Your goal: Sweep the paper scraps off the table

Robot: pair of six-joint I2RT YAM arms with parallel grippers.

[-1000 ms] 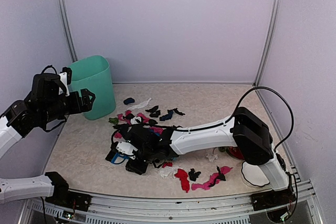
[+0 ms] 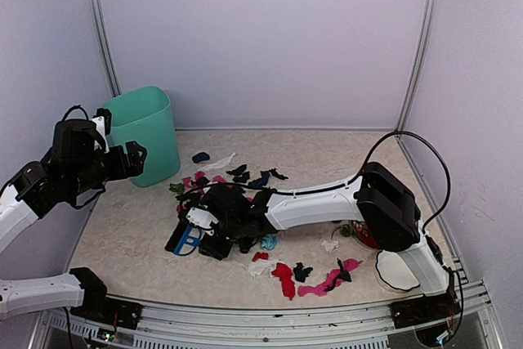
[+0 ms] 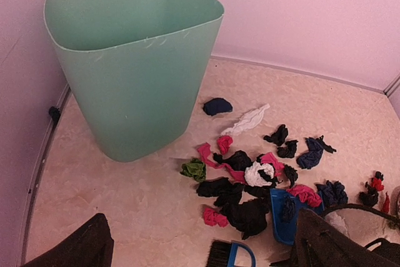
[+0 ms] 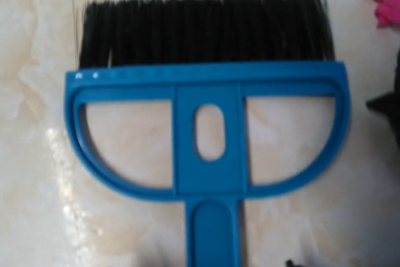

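Scraps of pink, black, navy and white (image 3: pixel 247 173) lie in a loose cluster on the table, with more pink, red and black pieces (image 2: pixel 331 278) along the front. A blue hand brush (image 4: pixel 210 129) with black bristles lies flat, its handle running out at the bottom of the right wrist view. My right gripper (image 2: pixel 211 243) is low over the handle; its fingers are mostly hidden, so its grip does not show. Among the scraps lies a blue dustpan (image 3: pixel 281 217), partly covered by them. My left gripper (image 2: pixel 137 158) hangs open and empty at the left, near the green bin.
The tall green bin (image 2: pixel 147 136) stands at the back left. A white round-edged item (image 2: pixel 396 270) and a red bowl-like thing (image 2: pixel 364 234) are at the right, partly behind the right arm. Back right of the table is bare.
My right gripper has shifted slightly, showing more of the brush's blue frame. The left arm and the scraps look about the same.
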